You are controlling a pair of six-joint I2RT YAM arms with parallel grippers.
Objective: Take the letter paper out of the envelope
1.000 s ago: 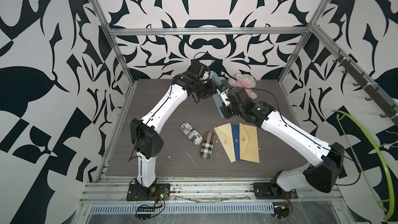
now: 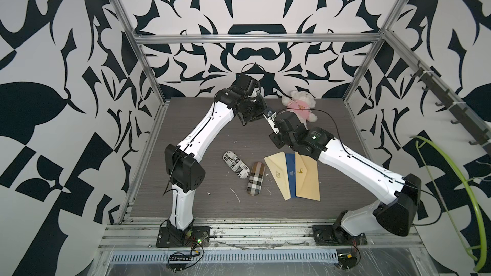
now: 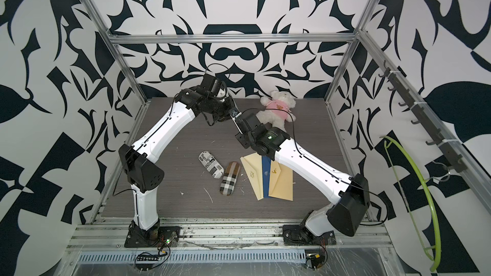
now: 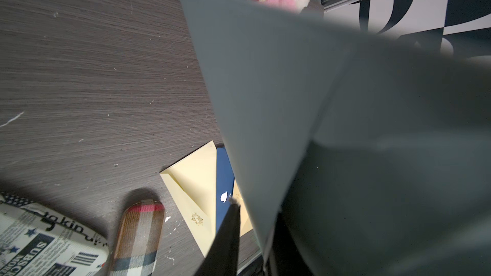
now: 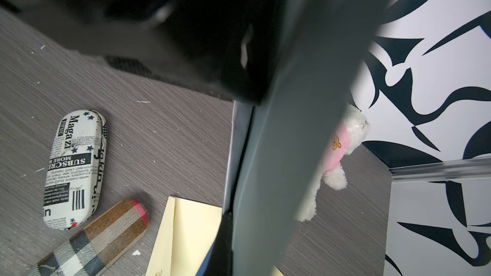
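A blue-grey envelope [image 4: 245, 56] fills much of the left wrist view, turned so that one edge runs down toward my left gripper. That gripper is part open, its dark fingers on either side of the edge. In the right wrist view the same envelope [image 5: 307, 112] stands nearly edge-on, with a thin pale layer along its left side. My right gripper is shut on the envelope's lower part; its far finger is hidden. Both grippers meet above the back middle of the table. No separate letter paper can be made out.
Three envelopes lie overlapped on the table: cream [image 2: 277, 171], blue [image 2: 291, 173] and tan [image 2: 308, 179]. Left of them are a newsprint case [image 2: 235, 164] and a plaid case [image 2: 255, 179]. A white plush toy [image 2: 301, 103] sits behind. The table's left side is clear.
A second ago the blue-grey envelope showed as a broad panel in the top left view; now it is almost edge-on there. My right gripper has shifted slightly left, toward the left one.
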